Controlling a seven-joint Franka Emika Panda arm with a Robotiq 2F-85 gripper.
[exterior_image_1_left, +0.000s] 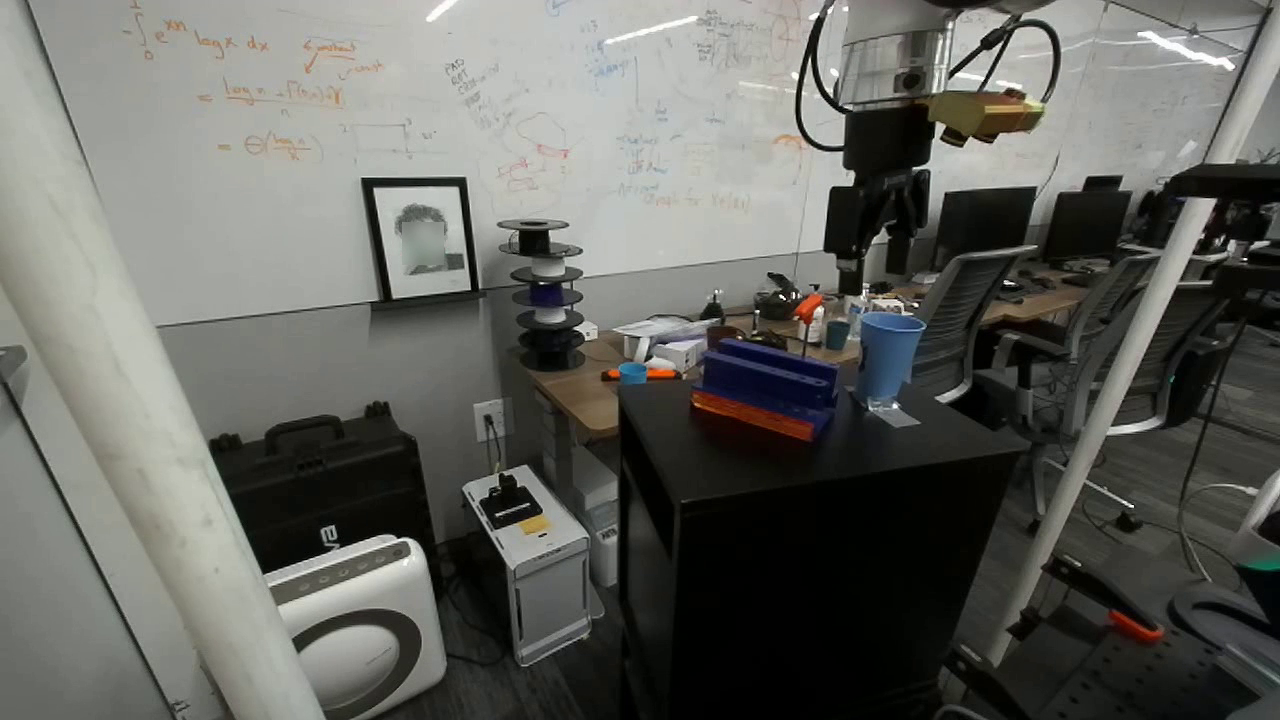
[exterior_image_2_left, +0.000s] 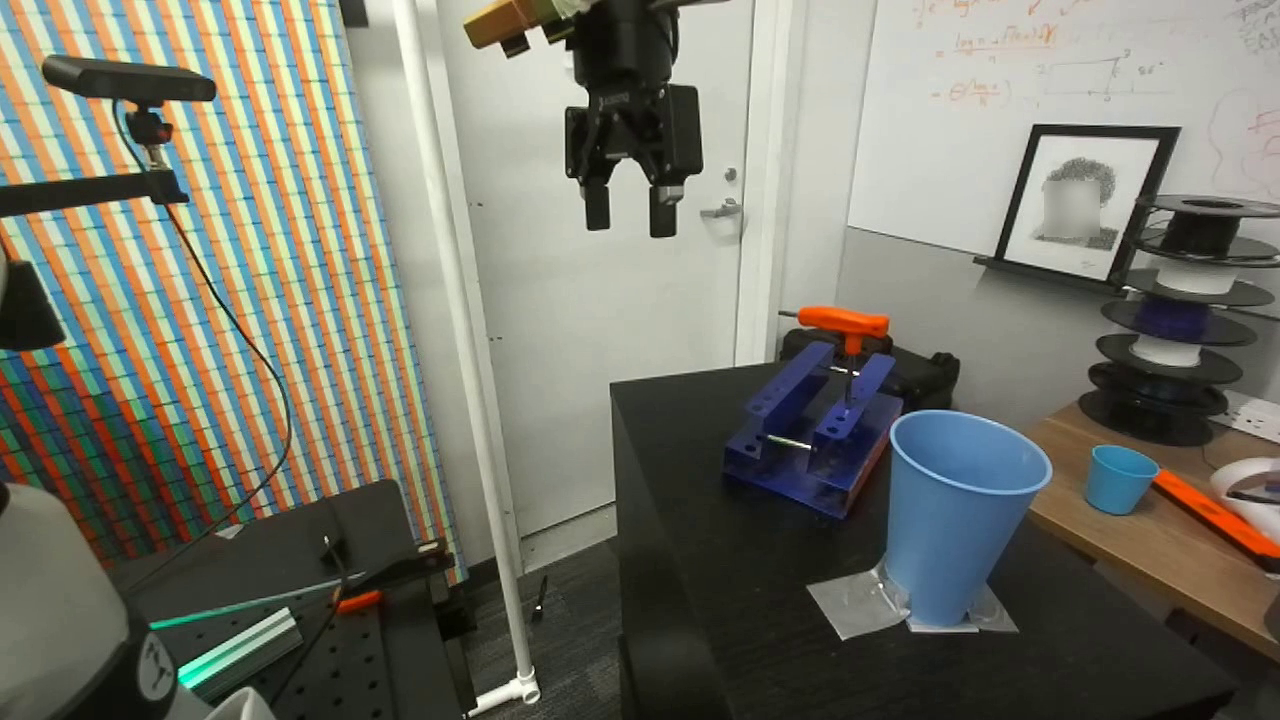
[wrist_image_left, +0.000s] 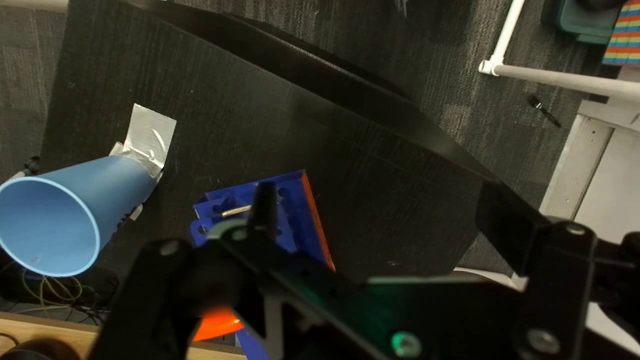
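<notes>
My gripper (exterior_image_2_left: 631, 216) hangs open in the air above the black cabinet, with nothing between its fingers. On the cabinet top stands a blue and orange holder (exterior_image_2_left: 793, 475), and an orange-handled tool (exterior_image_2_left: 843, 320) is upright in it. Beside the holder a tall blue cup (exterior_image_2_left: 963, 517) stands upright, its base taped down. In the wrist view the cup (wrist_image_left: 117, 187) is at the left, its mouth open and empty. There the gripper's fingers partly cover the holder (wrist_image_left: 301, 211) and most of the orange handle (wrist_image_left: 215, 324).
The black cabinet top (exterior_image_1_left: 768, 470) has free room in front of the holder. A wooden desk (exterior_image_1_left: 593, 396) with bottles, boxes and a small blue cup (exterior_image_1_left: 632, 373) lies behind. A white pole (exterior_image_1_left: 1116, 420) rises on the right, and a spool stack (exterior_image_1_left: 549, 296) stands on the desk.
</notes>
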